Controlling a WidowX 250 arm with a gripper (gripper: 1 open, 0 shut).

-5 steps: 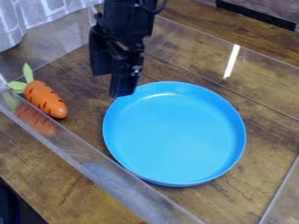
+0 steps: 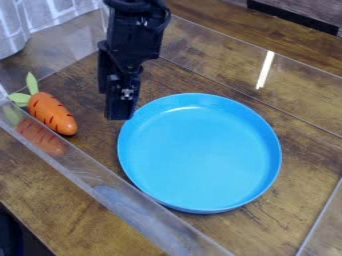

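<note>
An orange toy carrot (image 2: pixel 51 112) with green leaves lies at the left on the wooden surface. A large blue plate (image 2: pixel 198 152) sits right of it. My black gripper (image 2: pixel 118 100) hangs above the wood between the two, just behind the plate's upper left, open and apart from the carrot.
A clear plastic wall (image 2: pixel 107 195) runs diagonally along the front left. Bare wooden floor (image 2: pixel 281 90) lies at the back and right of the plate. A white cloth or bag sits in the top left corner.
My gripper has moved left, away from over the plate's rear edge and toward the carrot. The carrot and plate have stayed put.
</note>
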